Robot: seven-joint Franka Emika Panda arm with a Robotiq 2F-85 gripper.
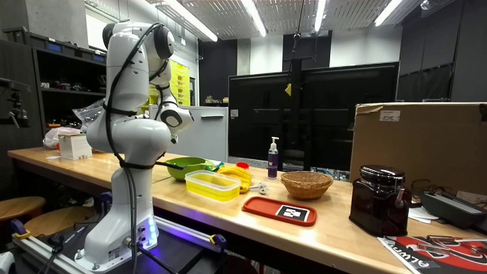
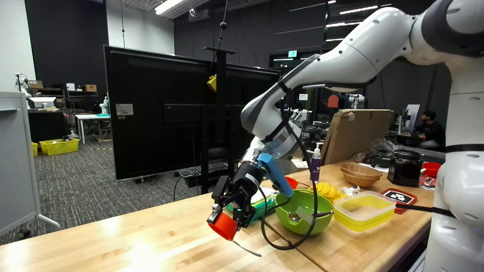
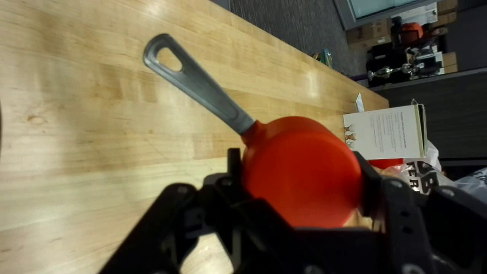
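Observation:
A red cup-shaped scoop [image 3: 301, 178] with a grey handle [image 3: 201, 86] fills the space between the fingers in the wrist view. My gripper is shut on its round body, one finger on each side. In exterior view 2 the red scoop [image 2: 223, 226] hangs tilted over the bare wooden table, its handle pointing down to the right. There my gripper [image 2: 233, 215] is left of the green bowl [image 2: 303, 213]. Something shiny lies inside that bowl. The arm hides the gripper in exterior view 1.
Right of the green bowl stands a yellow container [image 2: 365, 212], with yellow bananas [image 2: 327, 192] behind it. A red tray [image 1: 279, 211], a wicker basket [image 1: 306, 184], a pump bottle [image 1: 272, 159] and a dark jar [image 1: 379, 201] stand farther along. The table's left part is open.

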